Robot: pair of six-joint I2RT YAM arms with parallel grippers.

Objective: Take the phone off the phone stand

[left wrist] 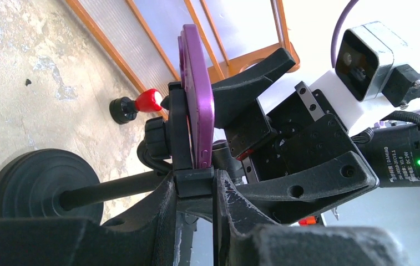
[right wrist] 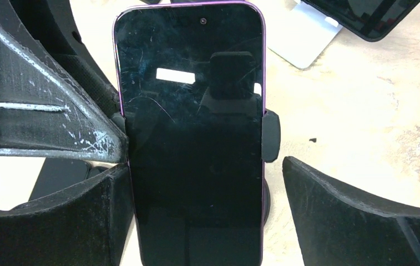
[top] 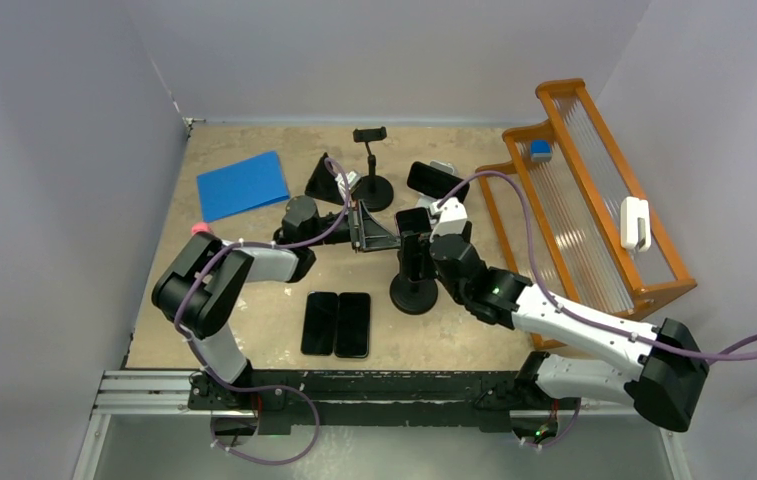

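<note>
The phone (right wrist: 193, 138), with a purple case edge (left wrist: 199, 94), stands upright in the clamp (left wrist: 182, 124) of the black phone stand (top: 413, 293). Around the clamp's near end, my left gripper has one fingertip on each side; whether they press on it I cannot tell. In the right wrist view, a left finger (right wrist: 99, 144) lies against the phone's left edge. My right gripper is open, its fingers (right wrist: 318, 205) to either side of the phone. A gap shows between the phone and the right-hand finger.
Two dark phones (top: 336, 324) lie flat at the front. Behind are another stand (top: 373, 192) and a tilted phone (top: 438, 180). A wooden rack (top: 594, 200) leans at the right; a blue folder (top: 242, 187) lies far left. Both arms crowd the centre.
</note>
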